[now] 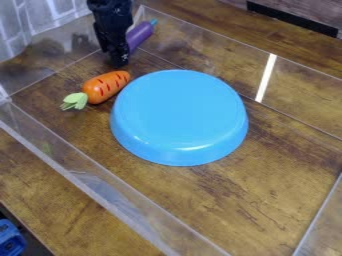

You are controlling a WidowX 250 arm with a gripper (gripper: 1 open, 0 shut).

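The black gripper [112, 42] is low at the top left of the camera view, beside a purple eggplant [139, 32] that leans off to its right; whether its fingers are open or shut on it is hard to tell. An orange toy carrot [106, 85] with a pale green top lies just below the gripper. A large blue plate or upturned dish [179, 118] sits in the middle, right of the carrot.
Clear low walls [94, 187] border the wooden work area. A blue object [7, 240] is at the lower left edge. The board is bare right of and below the blue dish.
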